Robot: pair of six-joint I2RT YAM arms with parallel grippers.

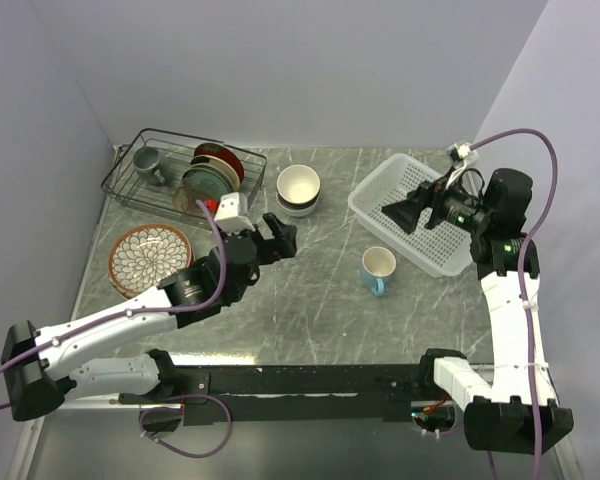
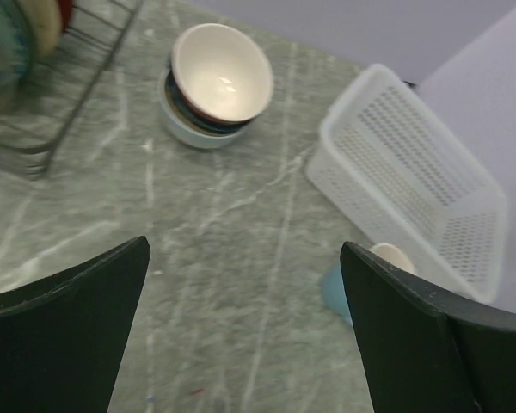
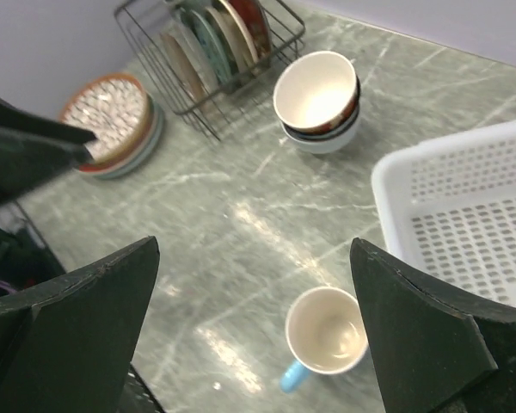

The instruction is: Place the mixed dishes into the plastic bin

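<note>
A white plastic bin (image 1: 410,255) sits at the back right, empty. A blue mug (image 1: 378,264) stands in front of its left part; bowls (image 1: 298,186) are stacked at the back middle. A wire rack (image 1: 120,190) holds plates and a grey mug (image 1: 147,160); patterned plates (image 1: 149,258) are stacked at the left. My left gripper (image 1: 281,238) hangs over the table below the bowls, open and empty; in its wrist view the fingers stand wide apart. My right gripper (image 1: 405,208) is above the bin's left part, open with nothing between its fingers.
Walls border the table at left, back and right. The middle and front of the marble table are clear. The two arms stand apart over the table.
</note>
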